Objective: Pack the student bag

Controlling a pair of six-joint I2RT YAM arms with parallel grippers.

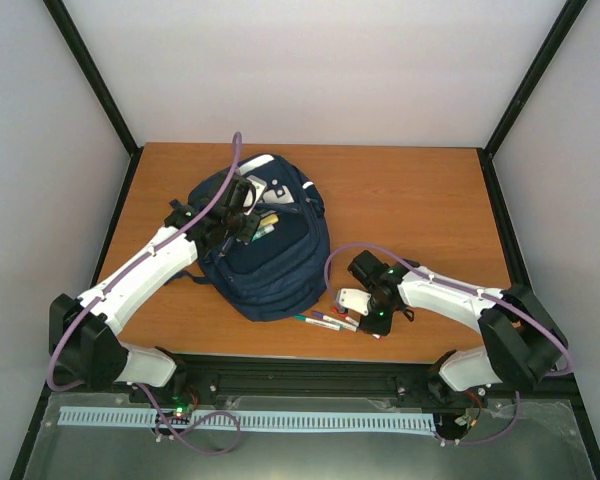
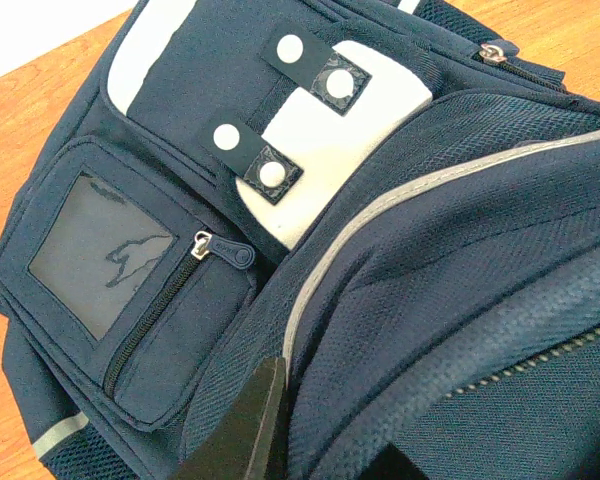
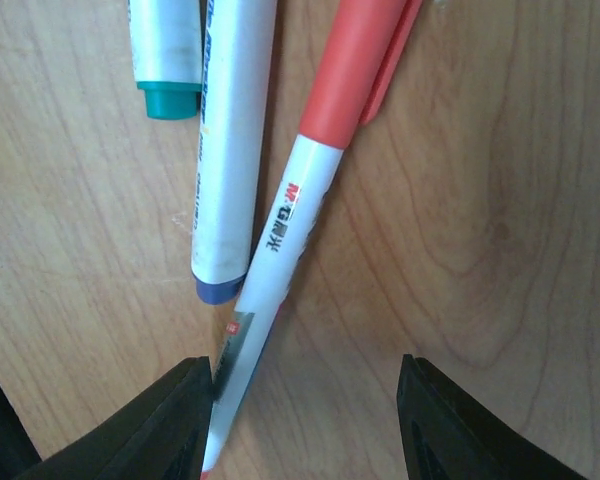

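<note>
The navy backpack (image 1: 280, 260) lies on the table, its upper compartment showing a few light items. My left gripper (image 1: 242, 225) is over it; in the left wrist view its dark fingers press shut at the bag's fabric edge. My right gripper hangs low over three pens at the bag's lower right, its fingers apart on either side of the lower end of a red-capped pen (image 3: 290, 220). Beside that lie a blue-ended marker (image 3: 230, 160) and a teal-ended marker (image 3: 165, 50).
The wooden table (image 1: 410, 190) is clear at the back right. Its front edge is close below the pens, and walls bound it at the back and sides.
</note>
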